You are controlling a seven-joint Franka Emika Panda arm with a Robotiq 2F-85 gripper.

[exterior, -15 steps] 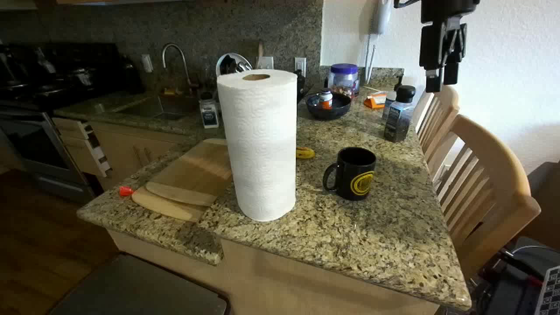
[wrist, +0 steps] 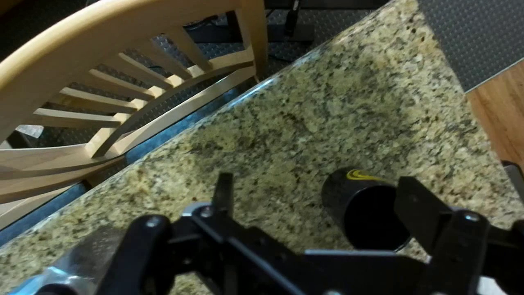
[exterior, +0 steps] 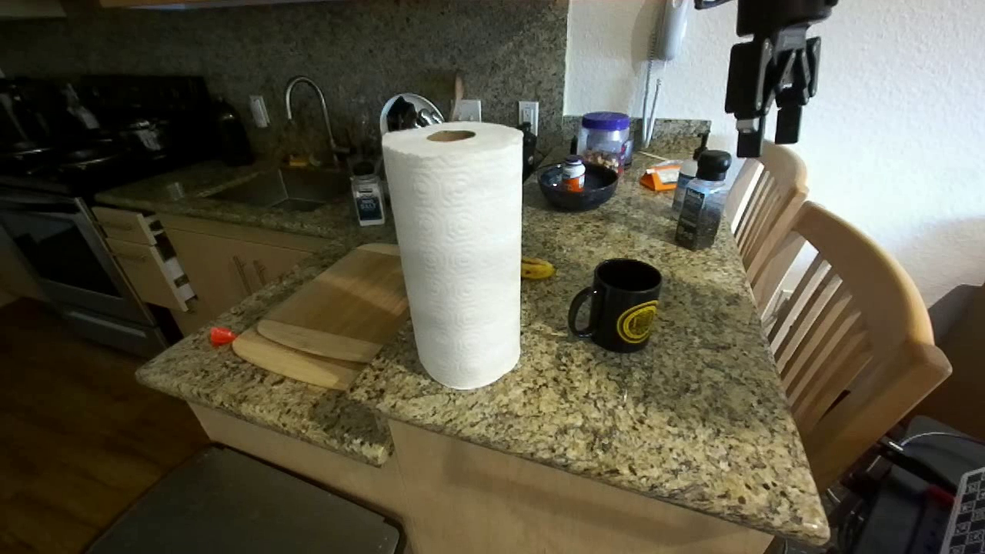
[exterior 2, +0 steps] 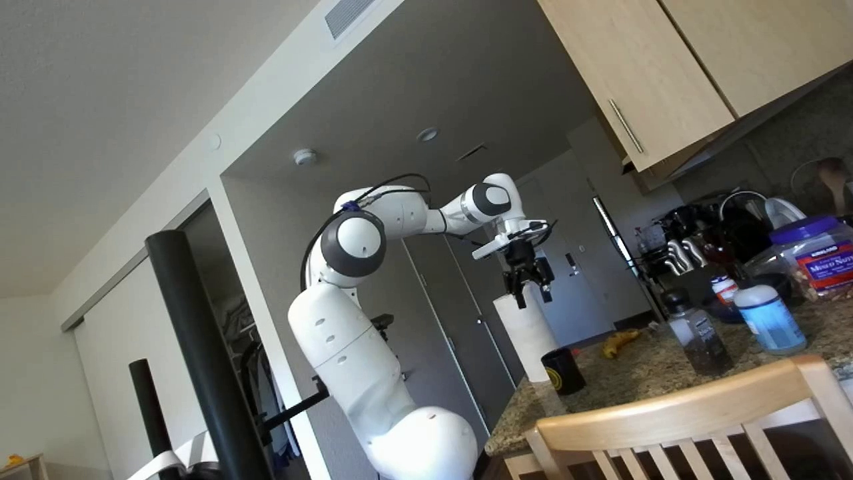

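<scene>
My gripper (exterior: 769, 138) hangs open high above the right side of the counter, with nothing between its fingers. In the wrist view its two fingers stand wide apart, and the black mug (wrist: 346, 194) shows beneath the right-hand one. That mug (exterior: 626, 305) stands upright on the granite, with a yellow round emblem on its side and its handle to the left in exterior view 1. A tall white paper towel roll (exterior: 462, 268) stands upright to the left of it. From the other side, the gripper (exterior 2: 534, 301) appears in front of the roll's top, above the mug (exterior 2: 563, 371).
A dark-capped bottle (exterior: 702, 208) stands near the counter's right edge, by wooden chairs (exterior: 854, 305). Farther back are a dark bowl (exterior: 554, 194), a purple-lidded jar (exterior: 605, 138) and an orange packet (exterior: 661, 175). Bare granite lies in front of the mug.
In exterior view 1 the gripper has shifted slightly left and a little up, and its fingers appear farther apart. The mug, roll and bottles stay where they were.
</scene>
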